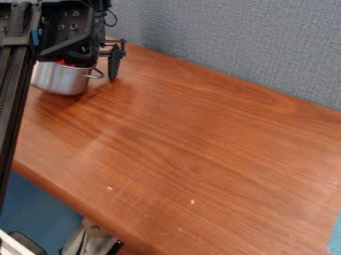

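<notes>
A silver metal pot with a wire handle sits on the wooden table at the far left, partly hidden behind my dark arm. My gripper is at the pot's rim on its right side, with a black finger hanging just outside the pot. Something red shows at the top of the pot, mostly covered by the gripper. I cannot make out whether the fingers are open or shut.
The rest of the table is bare apart from small light specks. A grey fabric partition runs along the back edge. Blue floor and some pale and dark objects show below the table at lower left.
</notes>
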